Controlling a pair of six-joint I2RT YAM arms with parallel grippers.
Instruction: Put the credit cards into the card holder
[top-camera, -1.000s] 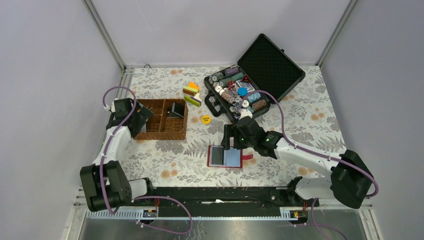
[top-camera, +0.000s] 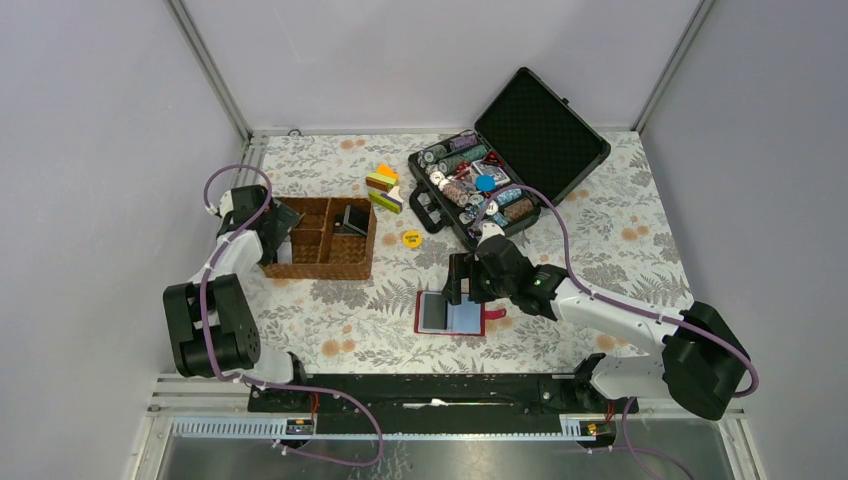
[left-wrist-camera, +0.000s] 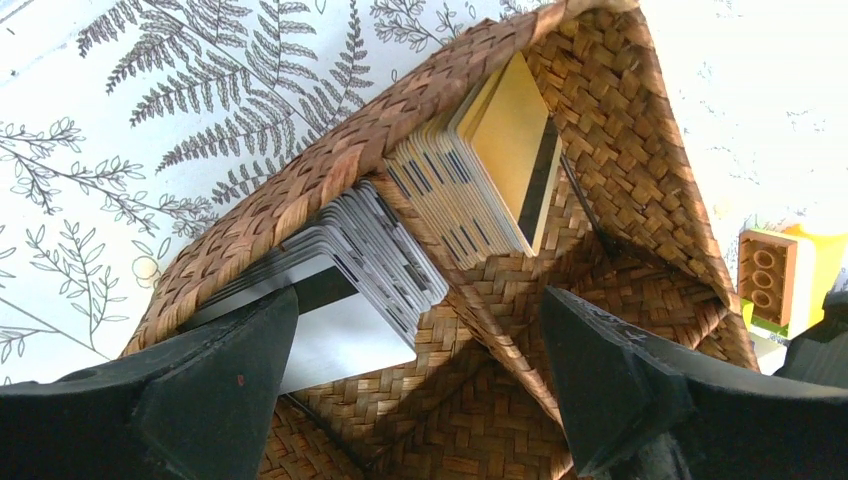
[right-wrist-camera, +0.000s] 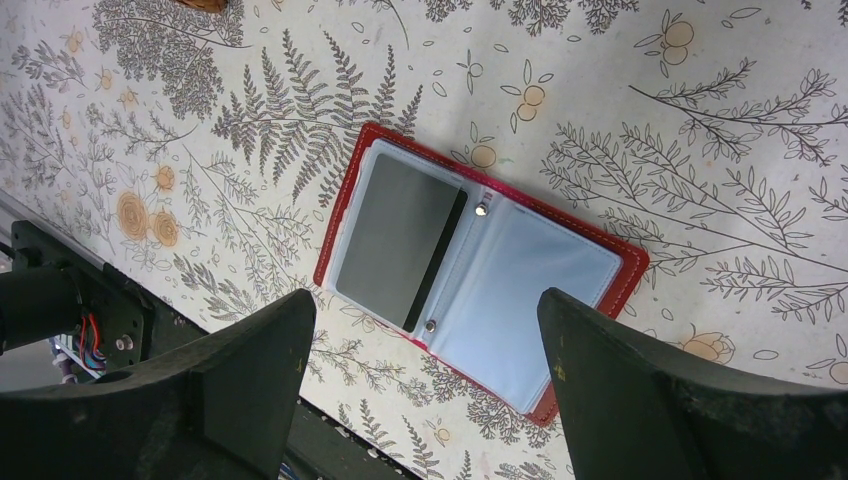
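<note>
In the left wrist view, a stack of silver-white cards (left-wrist-camera: 340, 330) leans in one compartment of the woven basket (left-wrist-camera: 640, 110). Gold cards (left-wrist-camera: 510, 150) fill the compartment beside it. My left gripper is open above the basket, with the white stack between and below its fingers but not gripped. The red-edged card holder (right-wrist-camera: 625, 275) lies spread open on the table. Behind its left clear pocket shows a dark grey card (right-wrist-camera: 400, 240) with a black stripe; the right pocket (right-wrist-camera: 530, 290) looks pale and plain. Over the holder, my right gripper stands open and empty.
An open case of poker chips (top-camera: 470, 185) stands at the back, its lid (top-camera: 545, 130) raised. Small coloured blocks (top-camera: 383, 190) and a yellow disc (top-camera: 412, 239) lie right of the basket. Dark items (top-camera: 353, 220) rest in its right part. Table between basket and holder is clear.
My left arm has shifted slightly, its gripper moving a little back and left over the basket, so more of the white cards shows. The right arm is almost still.
</note>
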